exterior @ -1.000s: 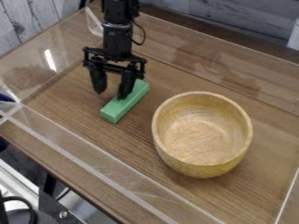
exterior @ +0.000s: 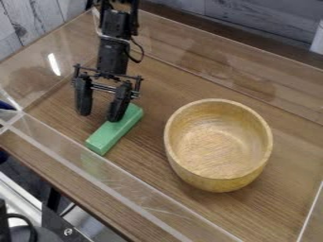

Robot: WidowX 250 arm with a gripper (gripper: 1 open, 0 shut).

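Observation:
My black gripper [exterior: 104,95] hangs from the top of the view, left of centre, open, its fingers over the upper end of a green block [exterior: 111,134]. The block lies slanted on the wooden table. Whether the fingertips touch it is unclear. A large tan bowl [exterior: 217,142] stands to the right of the block.
The table [exterior: 240,52] is clear behind and right of the bowl. Its front left edge runs diagonally across the lower left, with dark cables beyond it.
The green block has moved toward the front left. My gripper has shifted left, and its arm is seen at a different angle.

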